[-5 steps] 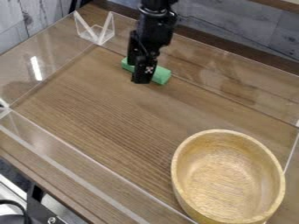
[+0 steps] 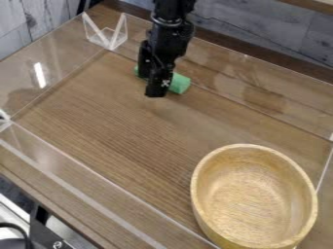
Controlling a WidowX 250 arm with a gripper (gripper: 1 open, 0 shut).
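Observation:
My black gripper [image 2: 156,76] hangs over the upper middle of the wooden table, open, its fingers just in front of a green object [image 2: 177,83]. The green object lies on the table, partly hidden behind the gripper. Whether the fingers touch it is unclear.
A large beige round bin [image 2: 252,231] sits at the front right. A clear V-shaped stand [image 2: 107,34] is at the back left. A wall runs along the back. The middle and left of the table are clear.
Over the last second my gripper has shifted slightly left and lower in the view. The green object shows little or no change.

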